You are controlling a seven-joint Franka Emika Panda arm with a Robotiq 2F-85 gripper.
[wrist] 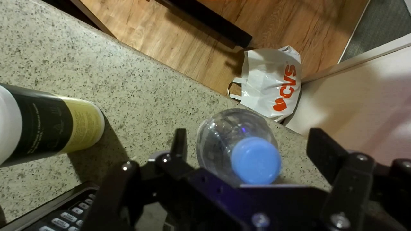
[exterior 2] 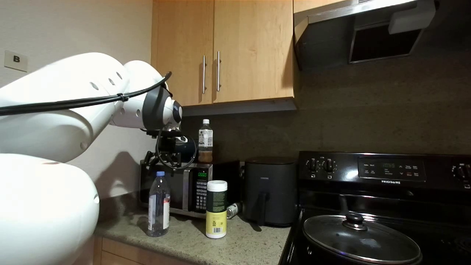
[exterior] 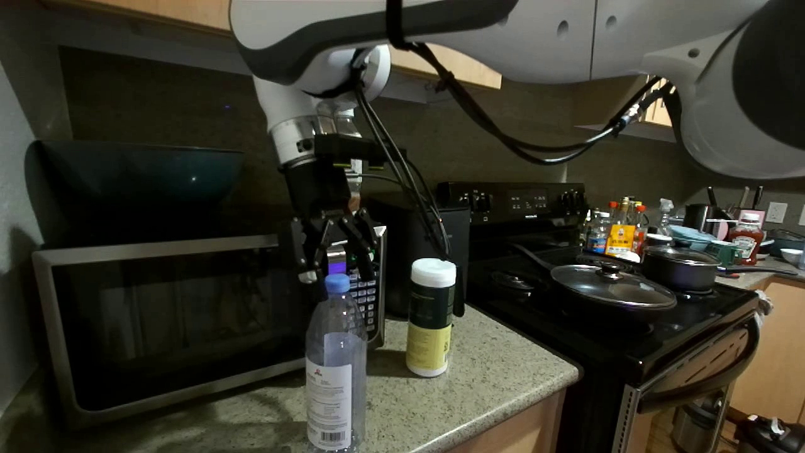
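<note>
A clear plastic bottle [exterior: 336, 377] with a blue cap [wrist: 256, 160] stands upright on the counter, in front of the microwave. My gripper [exterior: 337, 275] is open above it, its fingers spread wide with nothing held. From the wrist view, the cap and bottle shoulder show between the two fingertips of the gripper, with space on either side. In exterior view 2 the same bottle [exterior 2: 158, 207] stands below the gripper, whose fingers are hard to make out there against the dark microwave.
A white-lidded canister [exterior: 430, 317] stands right of the bottle. Behind are the microwave [exterior: 173, 324], a bottle on top of it [exterior 2: 205, 141] and a black air fryer [exterior 2: 270, 190]. The counter's front edge [wrist: 173, 73] runs close by the bottle; a CVS bag [wrist: 271, 82] lies beyond it.
</note>
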